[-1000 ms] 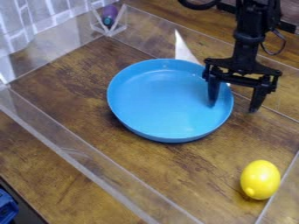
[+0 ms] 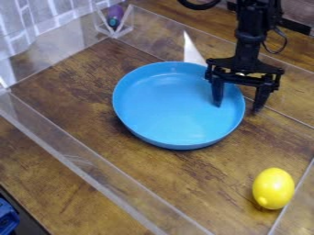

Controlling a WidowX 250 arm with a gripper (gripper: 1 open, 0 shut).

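Observation:
My black gripper (image 2: 240, 96) reaches down from the top right over the right rim of a blue plate (image 2: 172, 106), its two fingers spread apart and open. One finger is over the plate's edge, the other just outside it to the right. Whether anything lies between them is hard to see. A white pointed object (image 2: 194, 50) is behind the plate. A yellow lemon-like object (image 2: 274, 189) lies at the bottom right.
A small purple and teal object (image 2: 114, 16) sits at the top left. A blue item (image 2: 10, 220) is at the bottom left corner. The wooden floor left of and below the plate is clear.
The gripper has moved a little to the left over the plate's right rim since a second ago. The plate and lemon look unchanged.

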